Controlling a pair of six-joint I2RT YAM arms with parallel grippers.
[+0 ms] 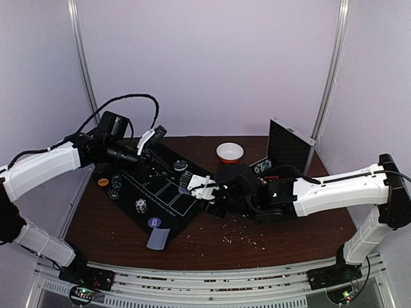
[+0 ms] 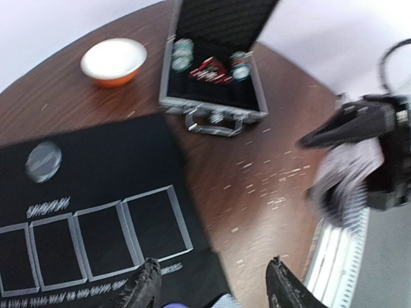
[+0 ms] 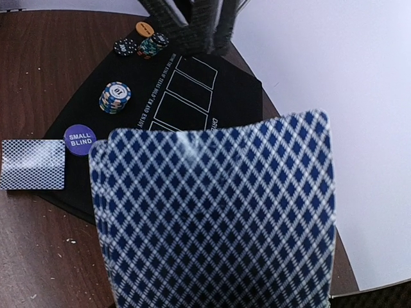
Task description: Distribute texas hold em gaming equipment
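Note:
My right gripper is shut on a stack of blue-backed cards, which fills much of the right wrist view and hides its fingers. A single card is by the mat's near corner, close to the purple small blind disc. In the left wrist view my left gripper stands open over the black mat, its fingers wide apart with nothing between them. From above, it is just left of the held stack.
Chip stacks and an orange disc sit along the mat's left side. Toward the back are a bowl and an open case with chips inside. Bare table lies in front.

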